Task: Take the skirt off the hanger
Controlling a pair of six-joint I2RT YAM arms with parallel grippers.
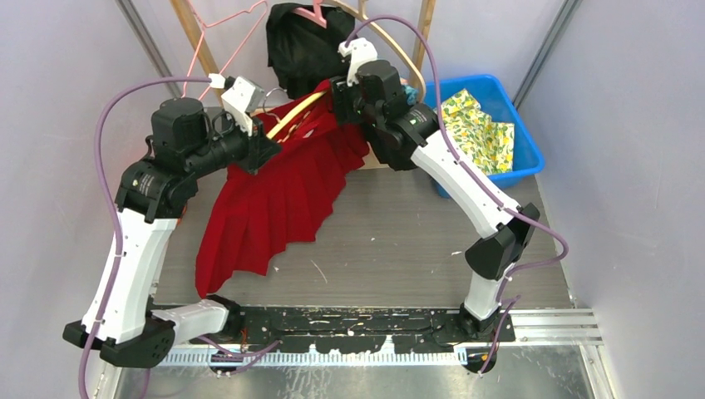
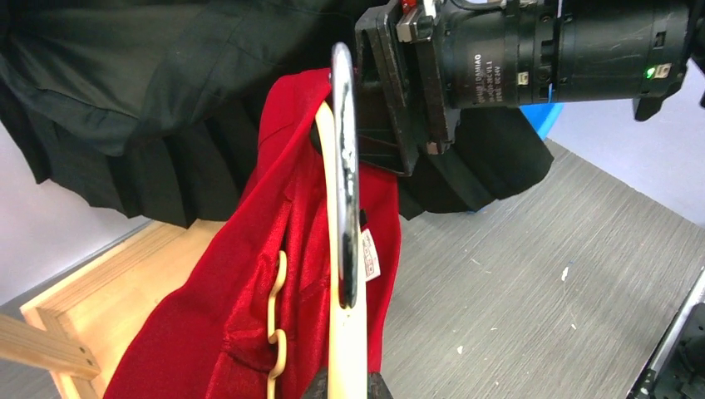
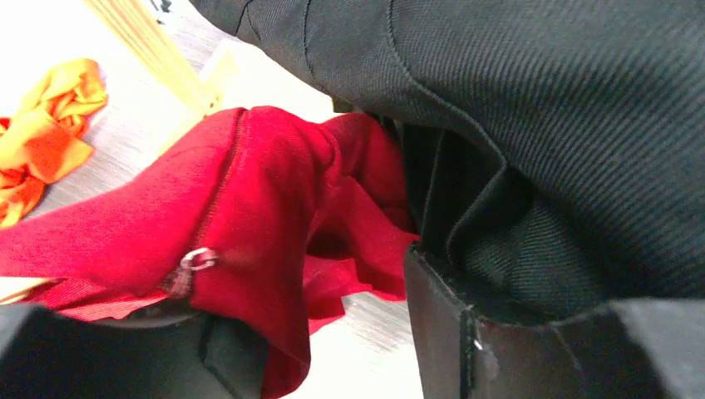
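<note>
The red skirt drapes from a pale wooden hanger between my arms, its pleats hanging toward the front left. My left gripper is shut on the hanger, whose metal hook points up in the left wrist view. At the far end of the skirt's waistband, my right gripper has its fingers apart. Red cloth with a small loop lies against and over its left finger; the right finger stands clear of the red cloth. In the top view, the right arm hides these fingertips.
A black garment hangs on the rack behind and crowds close to my right gripper. A blue bin with yellow patterned cloth stands at the right. An empty pink hanger is at the back left. The grey floor in the middle is free.
</note>
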